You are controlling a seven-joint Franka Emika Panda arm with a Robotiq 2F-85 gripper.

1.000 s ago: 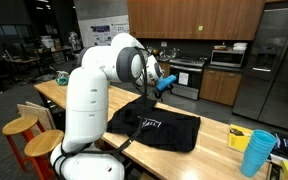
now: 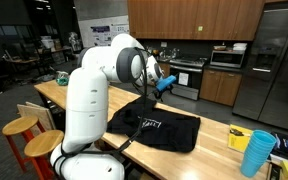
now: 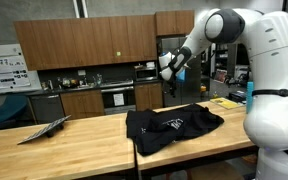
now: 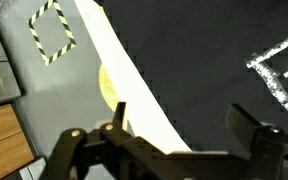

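Observation:
A black cloth [image 2: 169, 128] lies spread and rumpled on the wooden table, and in exterior view 2 the cloth [image 3: 164, 122] reaches near the table's front edge. White print [image 4: 276, 80] shows on it at the right of the wrist view. My gripper [image 2: 158, 96] hangs above the cloth, apart from it. From the wrist, the gripper stands open, its fingers wide apart with cloth, a pale strip of table and grey floor visible beyond. Part of the cloth lies outside the wrist view.
A blue cup [image 2: 256, 154] stands at the table's right, near yellow items [image 2: 239, 137]. Two round stools [image 2: 22, 125] are at the left. The wooden table [image 3: 59, 145] has broad bare room. A yellow-black taped square [image 4: 52, 32] marks the floor beyond the edge.

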